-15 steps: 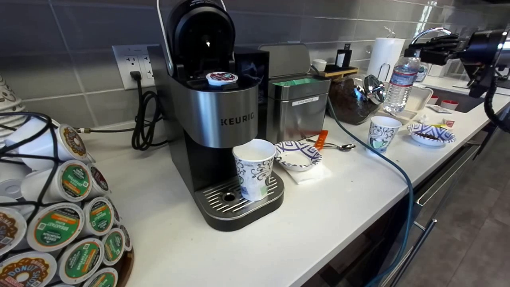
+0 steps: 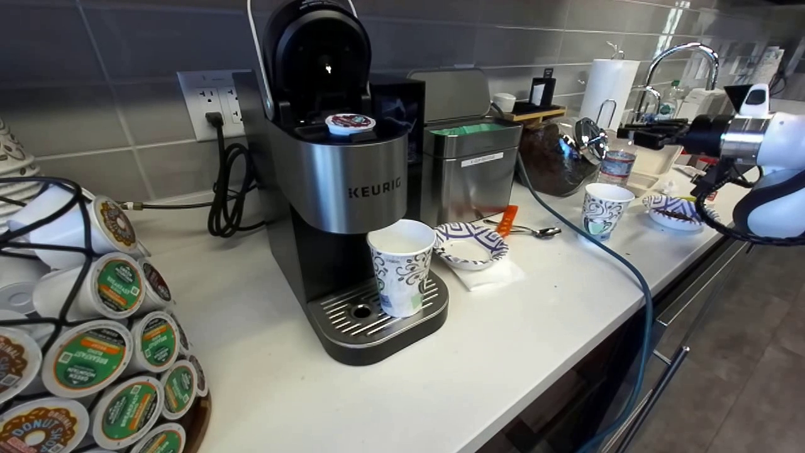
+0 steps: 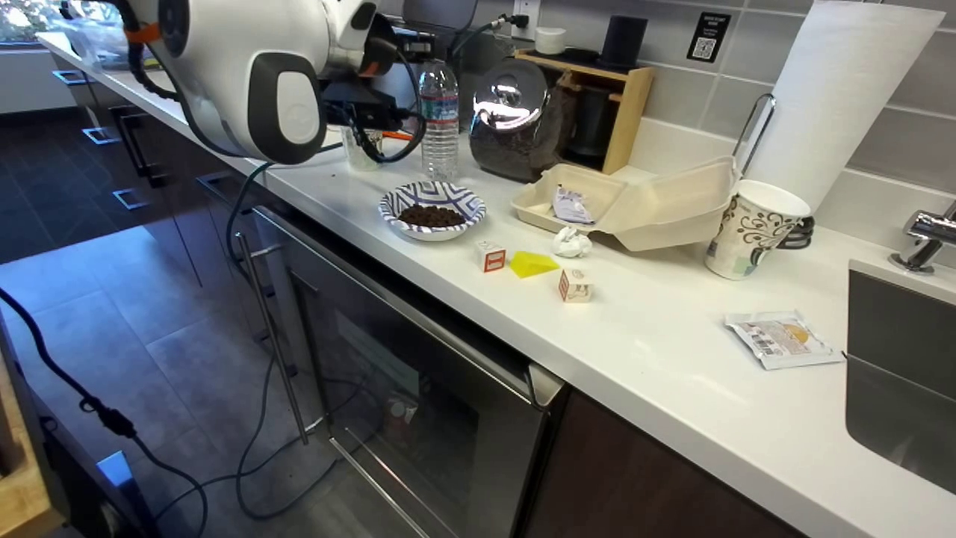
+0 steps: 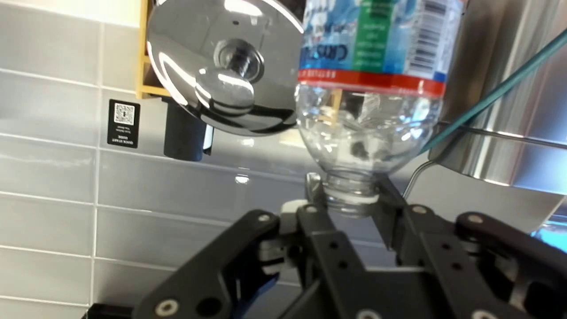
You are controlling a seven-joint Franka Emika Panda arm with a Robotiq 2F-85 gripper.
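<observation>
A clear plastic water bottle [image 3: 440,121] with a blue and red label hangs from or stands under my gripper [image 3: 419,45]; whether its base touches the counter I cannot tell. In the wrist view, my gripper is shut on the narrow bottle neck, a finger on each side. The bottle [image 2: 619,165] shows in exterior view 1 behind a patterned paper cup [image 2: 605,211], just beside the dark glass jar [image 2: 551,155]. Next to the cup sits a patterned paper bowl [image 3: 405,199] of dark grounds.
A Keurig machine [image 2: 351,181], lid raised, has a pod on top and a paper cup [image 2: 400,275] on its tray. An open takeout box [image 3: 663,215] and small cartons lie right of the bowl. A teal hose [image 2: 647,324] crosses the counter edge.
My gripper and the bottle have come lower and a little left in exterior view 1, nearer the patterned cup. More of the white arm has entered at the right.
</observation>
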